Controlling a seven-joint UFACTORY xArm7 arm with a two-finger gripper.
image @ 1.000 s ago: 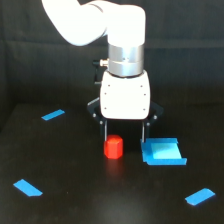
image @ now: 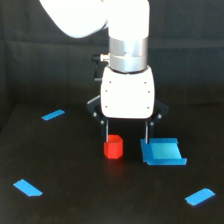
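A white robot arm comes down from the top of the view, ending in my gripper (image: 126, 131), whose two fingers point down, apart and open. A red object (image: 114, 147) stands on the black table, low between or just behind the left finger and the middle of the gap; whether a finger touches it I cannot tell. To its right lies a light blue square (image: 166, 153), like a shallow tray or marked area, partly behind the right finger.
Blue tape strips lie on the dark table (image: 90, 195): one at back left (image: 53, 114), one at front left (image: 28, 188), one at front right (image: 200, 196). The surface around them is clear.
The arm and gripper have shifted very slightly, with the fingers a little different in position. The red object and blue square look unmoved.
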